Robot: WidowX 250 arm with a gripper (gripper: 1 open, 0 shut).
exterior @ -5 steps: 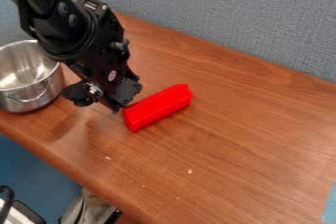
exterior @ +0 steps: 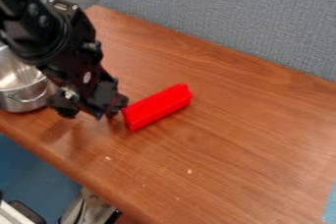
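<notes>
A red elongated block (exterior: 156,106) lies on the wooden table, angled from lower left to upper right. The black gripper (exterior: 89,104) hangs just left of the block's near end, low over the table and open; whether it touches the block is unclear. A steel pot (exterior: 22,90) stands at the left edge, partly hidden behind the arm.
The wooden table (exterior: 237,144) is clear to the right and front. A grey padded wall (exterior: 223,17) runs along the back. Blue floor and some hardware show below the left edge.
The arm and gripper have shifted left, covering more of the pot and moving slightly away from the red block, which lies in the same place.
</notes>
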